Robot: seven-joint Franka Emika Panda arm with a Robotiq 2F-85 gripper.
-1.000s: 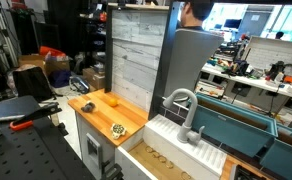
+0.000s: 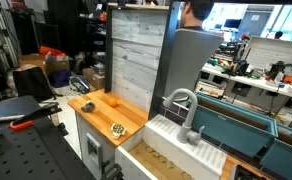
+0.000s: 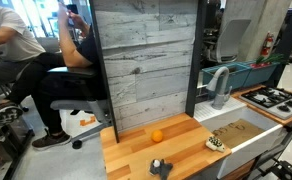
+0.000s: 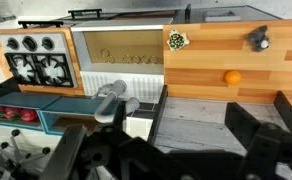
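Note:
My gripper stands open in the wrist view, with nothing between its widely parted dark fingers. Beyond it lies a wooden counter (image 4: pixel 201 75) carrying three small objects, all apart from the gripper. A round orange object (image 4: pixel 232 77) sits near the wall side; it also shows in exterior view 2 (image 3: pixel 157 136). Close to the sink is a pale, patterned lump (image 4: pixel 177 40), seen too in exterior view 1 (image 2: pixel 118 130). The third, a grey object (image 4: pixel 257 40), rests toward the counter's far end. What these objects are exactly is too small to tell.
Beside the counter is an open sink basin (image 4: pixel 131 45) with a tall grey faucet (image 4: pixel 111 103). A toy stove (image 4: pixel 38 58) lies past it. A white plank wall (image 3: pixel 151 80) rises behind the counter. Blue bins (image 2: pixel 226 130) stand behind the sink. Bare wood separates the objects.

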